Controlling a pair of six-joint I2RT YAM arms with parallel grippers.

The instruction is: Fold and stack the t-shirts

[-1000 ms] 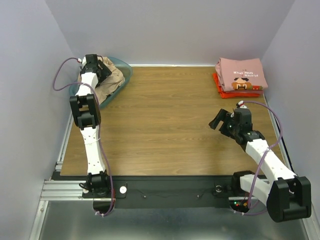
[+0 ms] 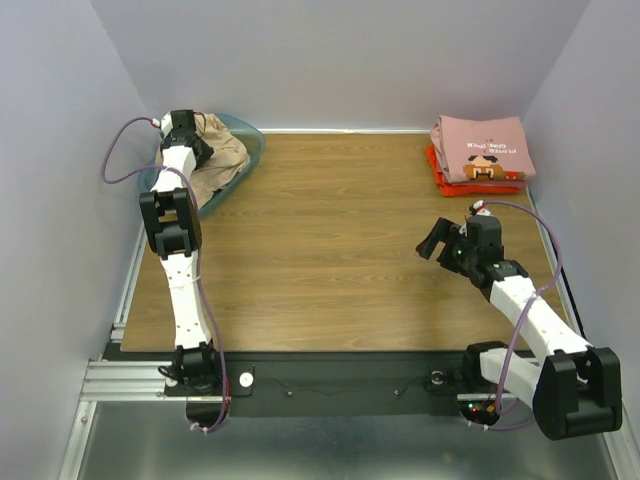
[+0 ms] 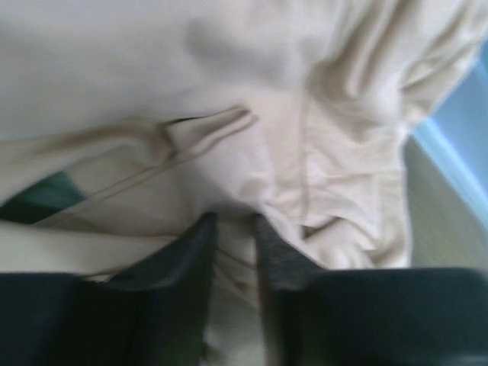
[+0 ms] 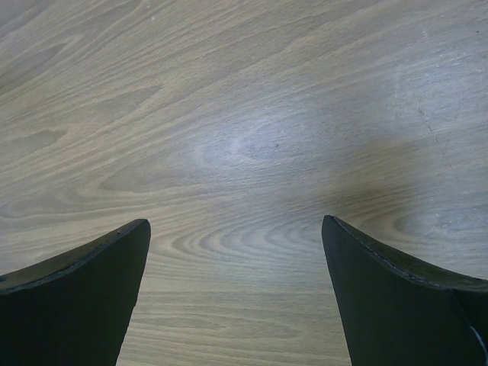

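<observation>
In the top view a crumpled beige shirt lies in the blue basket at the far left. My left gripper reaches down into it. The left wrist view shows the beige cloth close up, with the blurred fingers of that gripper near each other and a strip of fabric in the narrow gap. Whether they pinch it cannot be told. Over bare table at the right, my right gripper stands open and empty. A folded pink shirt with a printed figure tops a stack at the back right.
Red folded cloth shows beneath the pink shirt. The wooden table is clear across its middle. Walls stand close at the left, right and back; the basket sits against the back left corner.
The fingers of my left gripper have drawn closer together over the beige cloth, the arm staying nearly in place. My right arm has barely moved; the stack is unchanged.
</observation>
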